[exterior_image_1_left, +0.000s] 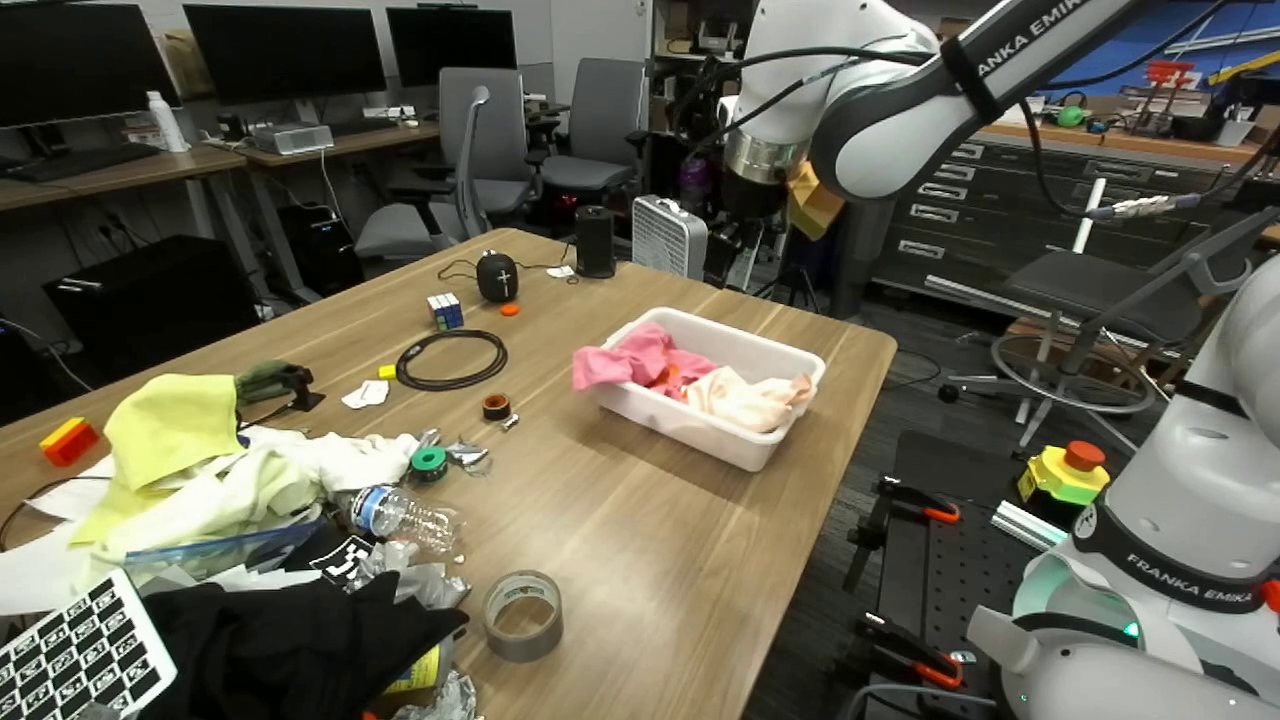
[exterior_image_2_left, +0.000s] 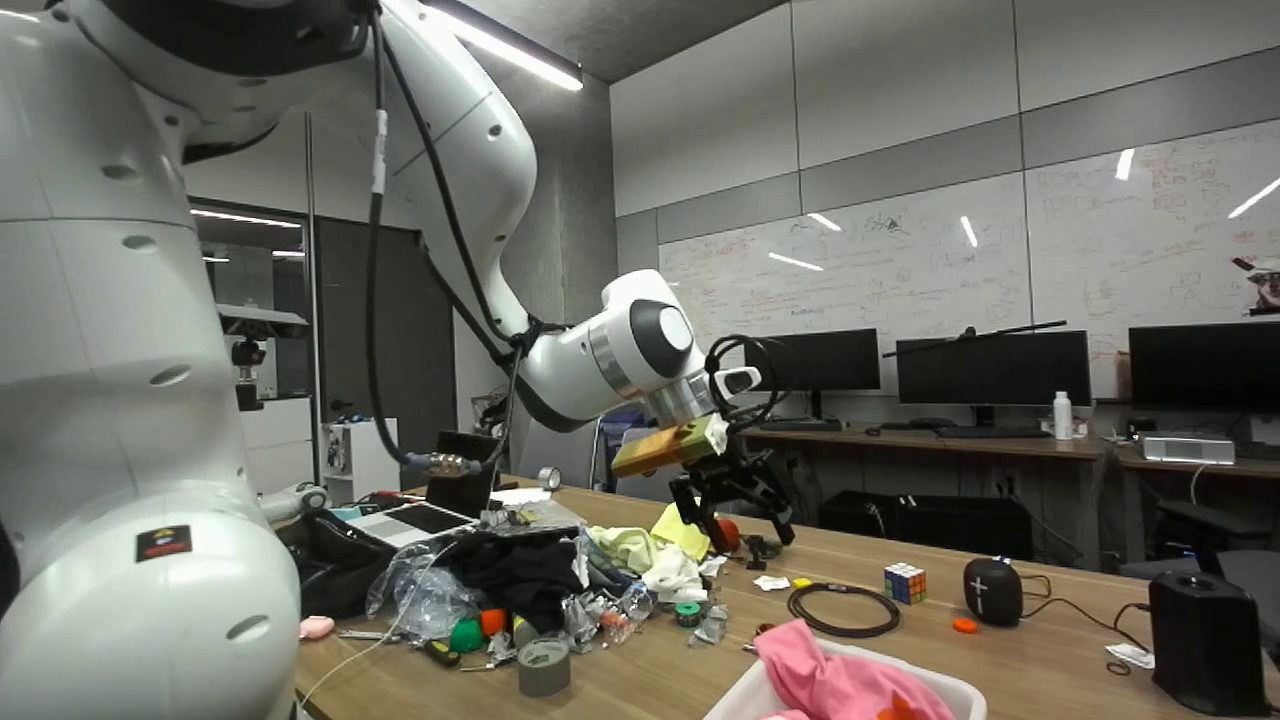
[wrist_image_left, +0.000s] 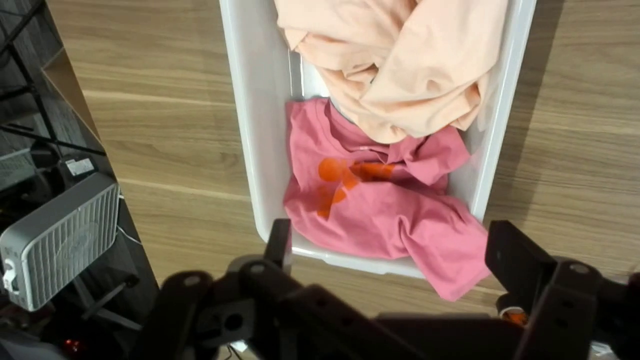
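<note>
A white plastic bin (exterior_image_1_left: 702, 433) stands on the table with a pink cloth (exterior_image_1_left: 649, 358) at one end and a peach cloth (exterior_image_1_left: 746, 397) at the other. In the wrist view the pink cloth (wrist_image_left: 372, 219) has an orange print, and one corner hangs over the bin's rim; the peach cloth (wrist_image_left: 408, 66) lies bunched above it. My gripper is open over the pink end of the bin, with its fingers wide apart. Exterior view 2 shows the gripper (exterior_image_2_left: 750, 528) in the air above the table, holding nothing.
A heap of clothes, a laptop and a bottle (exterior_image_1_left: 404, 516) covers the table's left. Grey tape (exterior_image_1_left: 523, 616), a cable coil (exterior_image_1_left: 451, 360), a puzzle cube (exterior_image_1_left: 445, 312) and speakers lie about. Bare table (exterior_image_1_left: 624, 540) lies in front of the bin.
</note>
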